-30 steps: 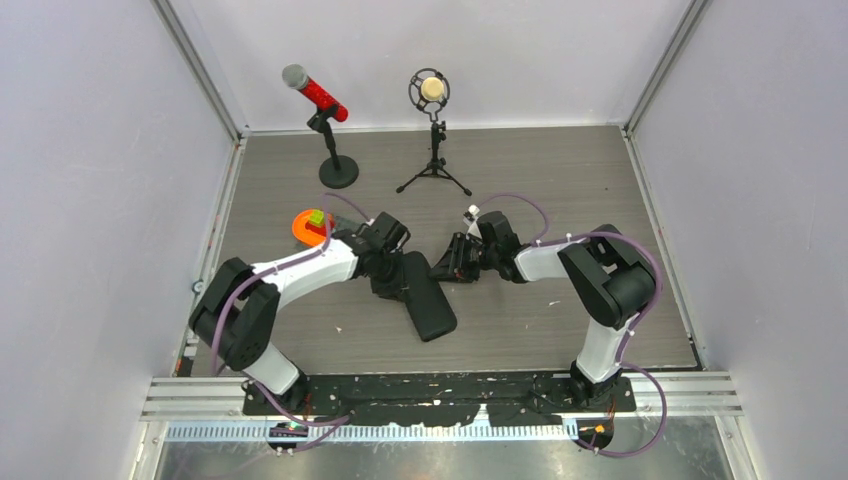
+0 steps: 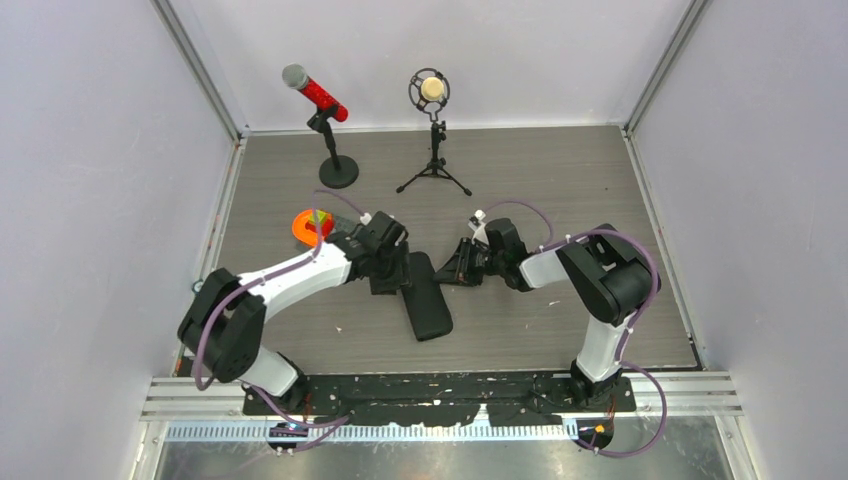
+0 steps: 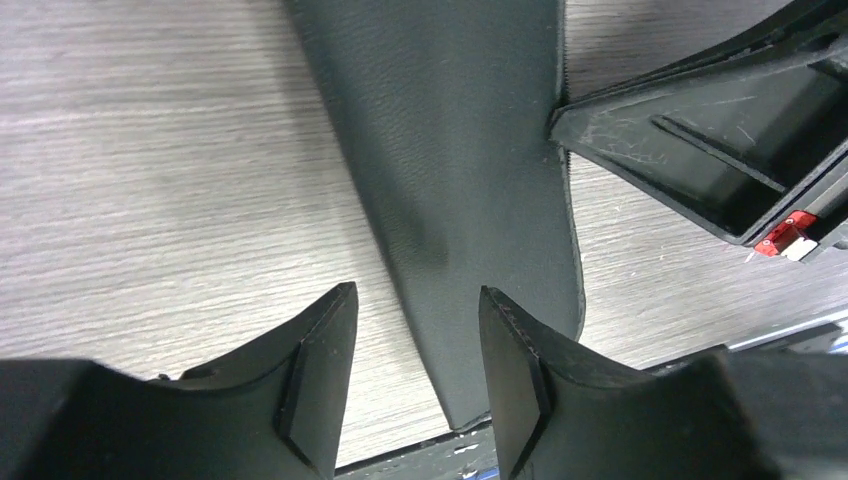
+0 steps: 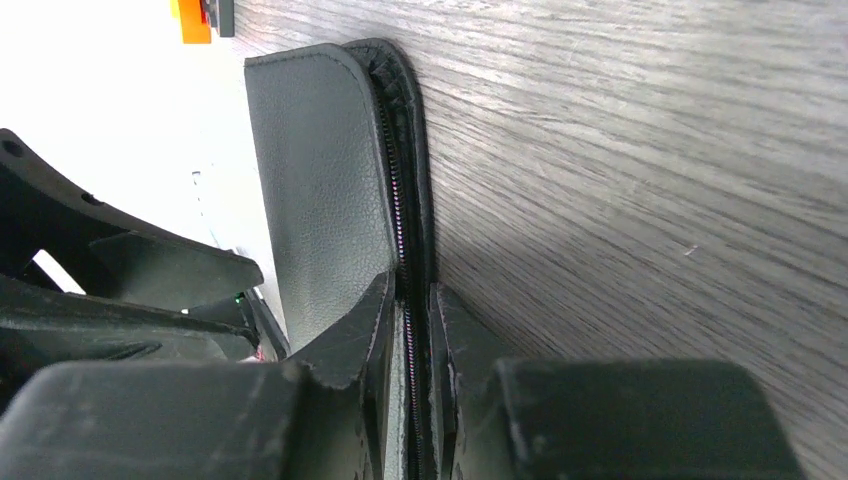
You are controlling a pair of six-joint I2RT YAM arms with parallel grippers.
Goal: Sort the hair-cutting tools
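A long black zippered case [image 2: 428, 305] lies slantwise on the table between my two grippers, closed as far as shows. In the left wrist view, my left gripper is open over the case [image 3: 450, 200]; one fingertip is over it, the other past its left edge. My right gripper is shut on the zipped edge of the case [image 4: 320, 150], with the zipper running between its fingers. Seen from the left wrist, the right gripper's finger [image 3: 650, 130] meets the case's right edge. Any tools inside are hidden.
An orange dish [image 2: 303, 228] with red and yellow-green pieces stands behind the left arm, partly covered. A red microphone [image 2: 322, 95] and a shock-mounted microphone [image 2: 432, 90] on stands are at the back. Bare table [image 2: 570, 180] lies at the back right.
The left arm has swung slightly left of its earlier position. My right gripper has tipped slightly and moved a little frontward. The case has shifted slightly left.
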